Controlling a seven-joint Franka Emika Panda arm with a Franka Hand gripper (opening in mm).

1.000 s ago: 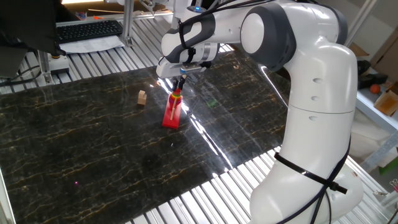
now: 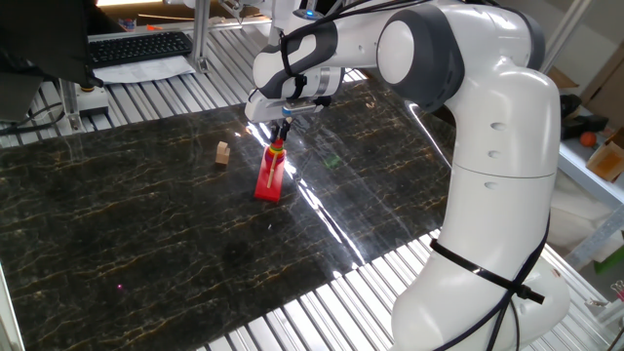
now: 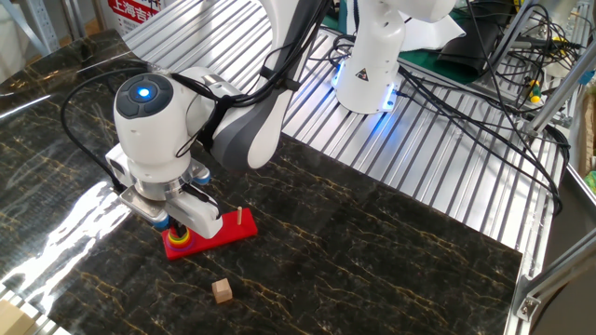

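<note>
A long red board point(image 3: 222, 234) lies flat on the dark marbled tabletop, with a thin wooden peg point(image 3: 239, 216) upright near one end. Coloured rings point(image 3: 179, 238), yellow and red among them, are stacked at its other end. My gripper point(image 2: 282, 135) points down over that ring end, its dark fingertips at or just above the stack. In the second exterior view the gripper's housing covers most of the fingers, so neither how far they stand apart nor any hold on a ring can be made out.
Apart from the board sits a small wooden block point(image 2: 222, 153), also seen as a pale block point(image 3: 222, 290). The tabletop around it is mostly bare. A keyboard point(image 2: 139, 47) lies at the back, beyond the dark surface, on slatted metal.
</note>
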